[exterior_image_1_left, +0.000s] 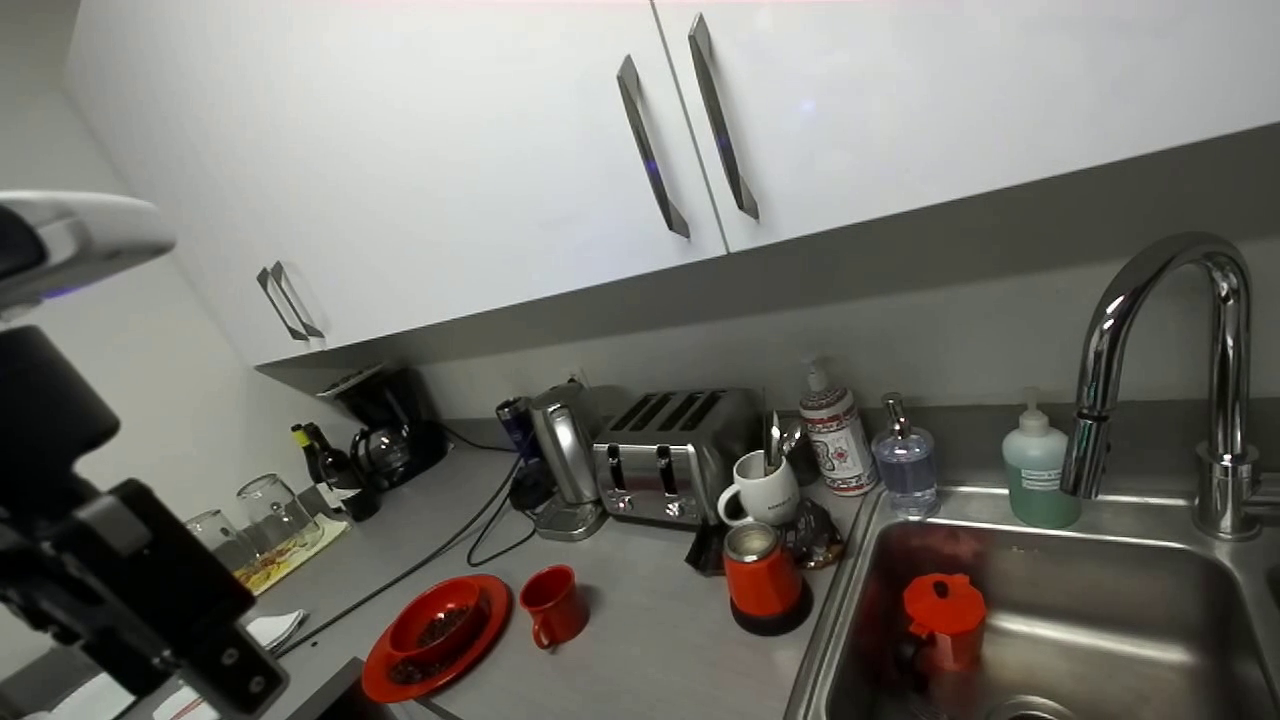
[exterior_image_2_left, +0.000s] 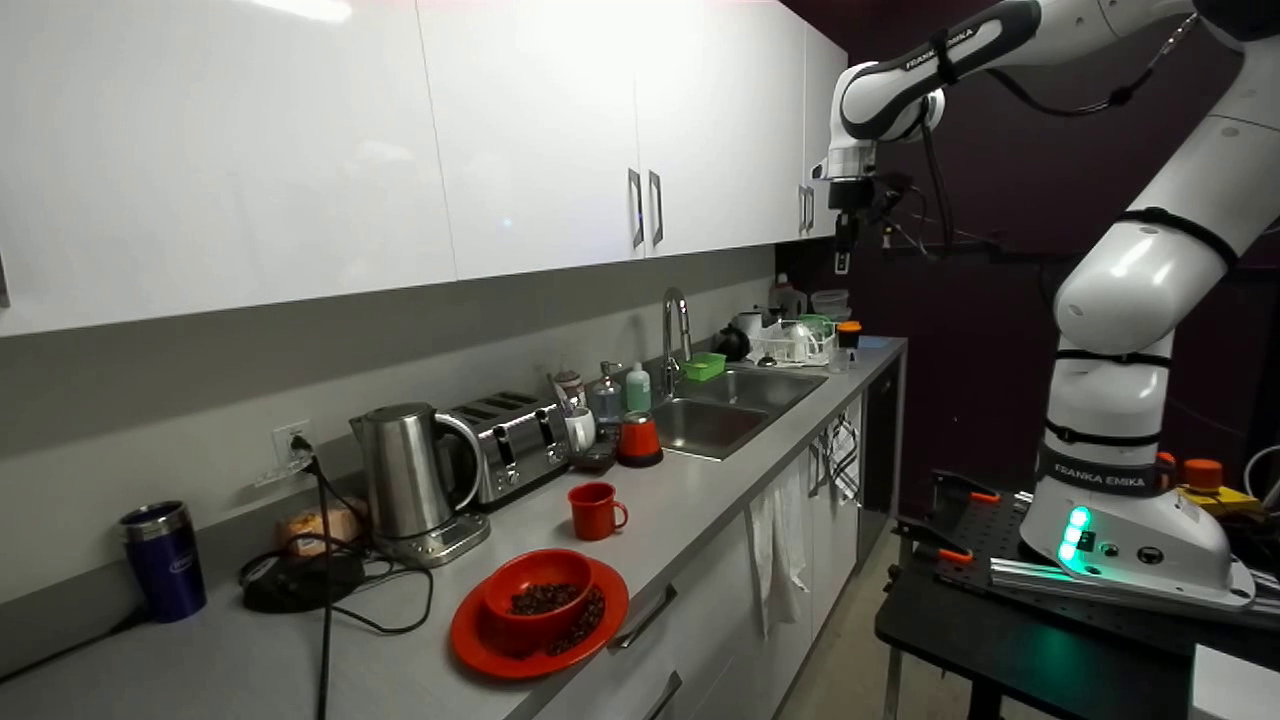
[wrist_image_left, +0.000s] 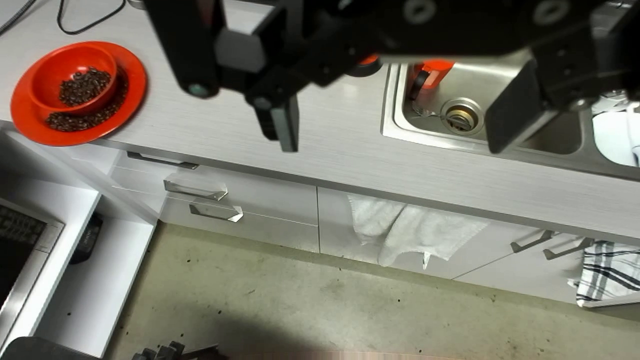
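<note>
In the wrist view my gripper has its two fingers wide apart, with counter and part of the sink basin showing between them. It hangs in the air, clear of the counter, and in the second exterior view the gripper (exterior_image_2_left: 843, 258) is high in front of the cabinets. A red bowl (exterior_image_2_left: 540, 624) of dark beans sits on a red plate (exterior_image_2_left: 468, 648), which also has beans on it. Beside them stands a red mug (exterior_image_2_left: 593, 510). The red moka pot base (exterior_image_1_left: 764, 588) is upright left of the sink, and its red top part (exterior_image_1_left: 945, 610) lies in the basin.
A toaster (exterior_image_1_left: 654, 462), a kettle (exterior_image_2_left: 408, 480) and a white mug of utensils (exterior_image_1_left: 765, 492) line the wall. The tall faucet (exterior_image_1_left: 1230, 348) rises behind the sink (exterior_image_1_left: 1116, 600). Overhead cabinets (exterior_image_2_left: 540, 144) hang above. The counter's front strip is mostly clear.
</note>
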